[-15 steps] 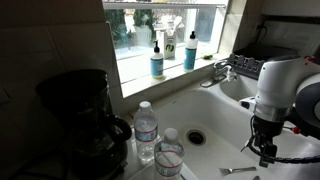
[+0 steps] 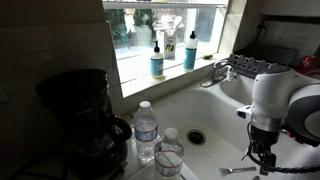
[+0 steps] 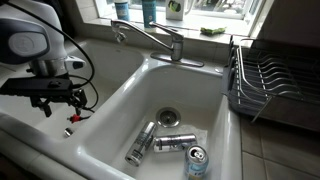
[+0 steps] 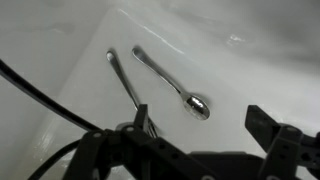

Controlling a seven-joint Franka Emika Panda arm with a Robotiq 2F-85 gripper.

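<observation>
In the wrist view, a spoon [image 4: 193,104] with a shiny bowl lies on the white sink floor. Beside it, to the left, is a second thin metal utensil [image 4: 122,77], its lower end hidden behind my gripper. My gripper is open above them, fingers wide apart, and nothing shows between them. From exterior view 1, a metal utensil [image 2: 238,170] appears at the bottom of the basin, just left of my gripper [image 2: 262,160]. Exterior view 2 has the gripper [image 3: 62,106] over the left basin, with a small red item [image 3: 74,119] below it.
The other basin holds three metal cans [image 3: 196,162]. A divider [image 3: 118,100] separates the basins; the faucet [image 3: 172,48] stands behind. A dish rack [image 3: 270,75] is at the right. Two water bottles [image 2: 146,128] and a coffee maker [image 2: 85,115] flank the sink.
In exterior view 1 the arm and gripper have shifted slightly downward. The utensil in the basin and the surrounding objects stay where they were.
</observation>
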